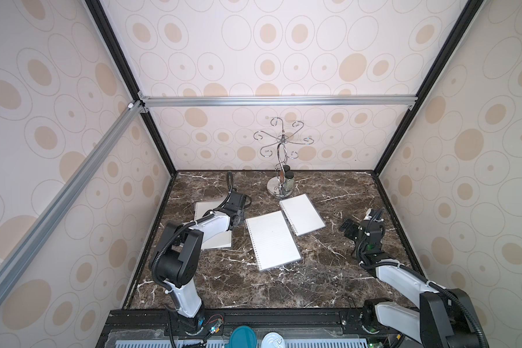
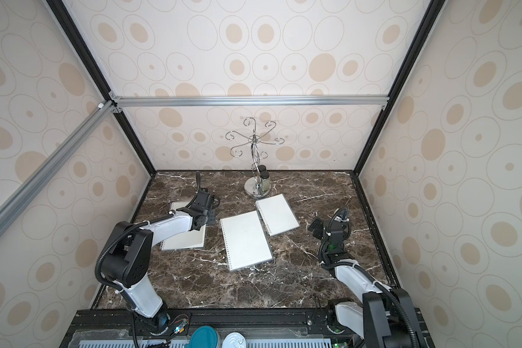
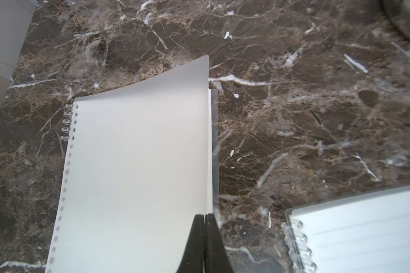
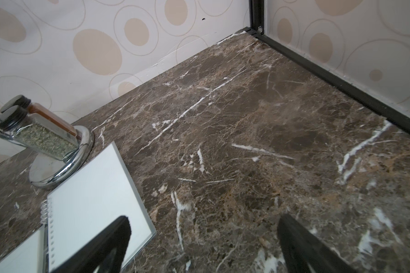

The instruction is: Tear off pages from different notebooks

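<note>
In the left wrist view, my left gripper is shut at the right edge of a blank white page, which seems pinched between its fingertips. That page bows upward at its far right corner. Its left side is a row of holes; clear rings show only beside the topmost holes, and no rings show along the lower ones. The clear cover edge of the left notebook peeks out below. A lined middle notebook and a smaller right notebook lie flat. My right gripper stands open and empty, apart from the notebooks.
A chrome stand with spice jars rises behind the right notebook. Bare marble counter lies around the right gripper and along the front. Walls close in at the back and both sides.
</note>
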